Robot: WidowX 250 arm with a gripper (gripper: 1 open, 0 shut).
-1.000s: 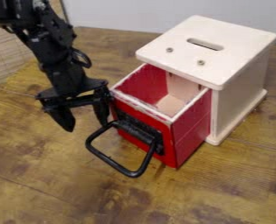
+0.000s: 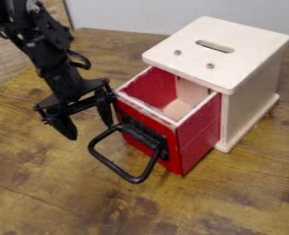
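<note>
My black gripper (image 2: 86, 119) hangs at the left of the red drawer, its two fingers spread open with nothing between them. The red drawer (image 2: 195, 138) is pulled out of a pale wooden cabinet (image 2: 247, 92) and looks empty inside. A large black loop handle (image 2: 130, 179) is on the drawer's front and sticks out toward the lower left, a little below and right of my gripper.
The wooden floor (image 2: 61, 193) is clear at the lower left and right. The cabinet fills the upper right, with a slot in its top. A light mat or board lies at the far upper left.
My gripper and arm have shifted very slightly; the drawer and cabinet look the same.
</note>
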